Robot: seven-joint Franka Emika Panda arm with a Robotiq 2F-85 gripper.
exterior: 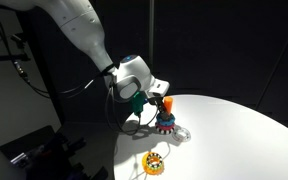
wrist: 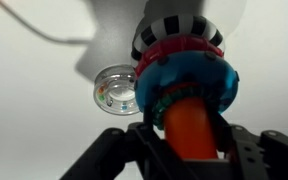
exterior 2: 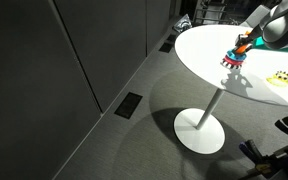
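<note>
A stacking toy is held up above the white table, its orange top (exterior: 168, 104) above a blue ring (wrist: 189, 78), a red ring and a black-and-white striped ring (wrist: 174, 30) at the bottom. My gripper is shut on the orange top, which fills the space between the dark fingers in the wrist view. Seen from the side, the gripper (exterior: 165, 101) reaches the toy from the left. The toy's base is clear of the table.
A clear round dish (wrist: 116, 90) with small coloured bits lies beside the toy. Closer to the front edge is a yellow-orange ring (exterior: 152, 162). The right side of the round table (exterior: 244, 135) is free.
</note>
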